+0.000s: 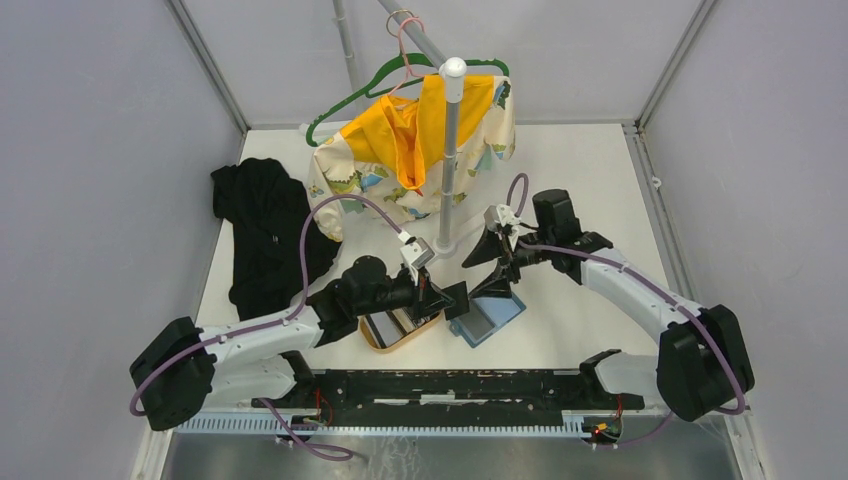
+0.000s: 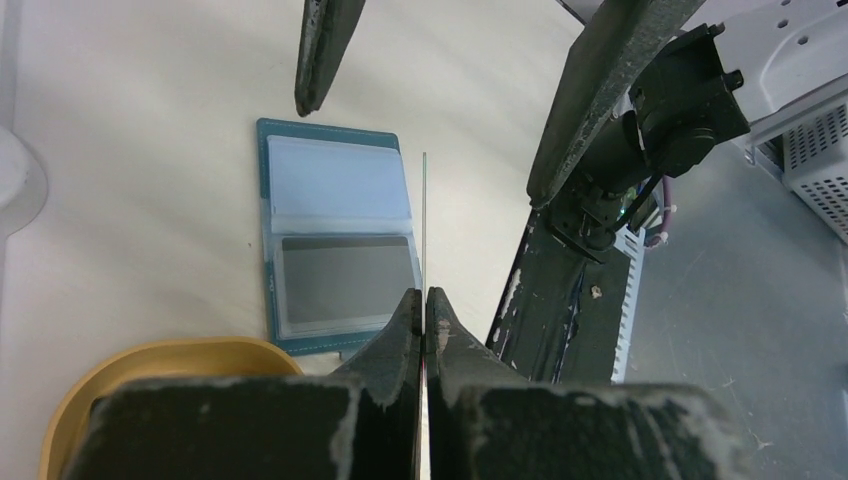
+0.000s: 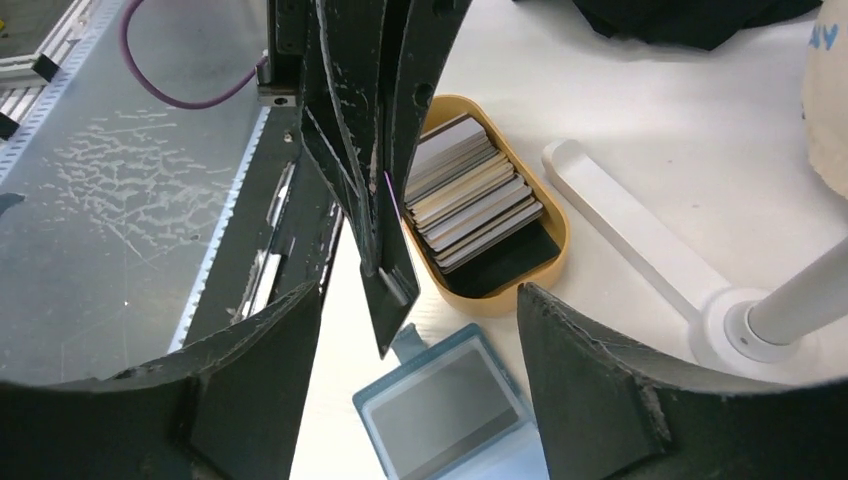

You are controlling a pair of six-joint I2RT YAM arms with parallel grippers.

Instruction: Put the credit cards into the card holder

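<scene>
My left gripper (image 1: pixel 438 300) is shut on a dark card (image 1: pixel 457 300), which shows as a thin upright edge in the left wrist view. The blue card holder (image 1: pixel 501 312) lies flat on the table, just right of and below the card, with clear windows (image 2: pixel 340 185). Around the card's far end, my right gripper (image 1: pixel 480 275) stands open, its fingers (image 2: pixel 600 100) apart on either side with nothing held. More cards (image 3: pixel 475 190) stand in a row in a tan oval tray (image 3: pixel 556 240) beneath the left arm.
A white pole (image 1: pixel 447 200) on a flat foot rises behind the grippers, with a yellow patterned garment (image 1: pixel 400 130) on a hanger. Black cloth (image 1: pixel 265 230) lies at the left. Bare table (image 1: pixel 590 180) shows at the back right.
</scene>
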